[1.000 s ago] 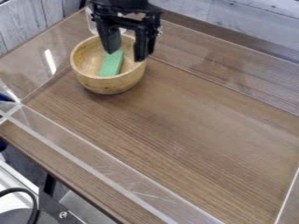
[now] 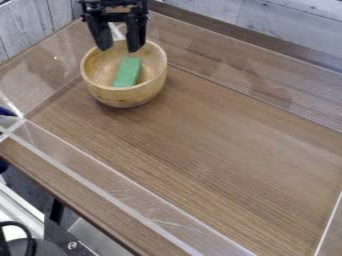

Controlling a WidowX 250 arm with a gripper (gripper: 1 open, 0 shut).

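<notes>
My dark gripper (image 2: pixel 118 32) is at the top of the view, over the back half of a yellowish bowl (image 2: pixel 123 98), its two fingers pointing down and apart, open. In the bowl lies a green block (image 2: pixel 128 71), below and between the fingers, with nothing seen held.
The bowl stands on a wooden table (image 2: pixel 214 160), whose middle and right are clear. A pale, see-through strip runs along the left and lower-left edge, with dark objects at the lower left corner.
The gripper has moved left and up in the view from over the bowl's right side, and looks smaller. The bowl and green block have barely moved.
</notes>
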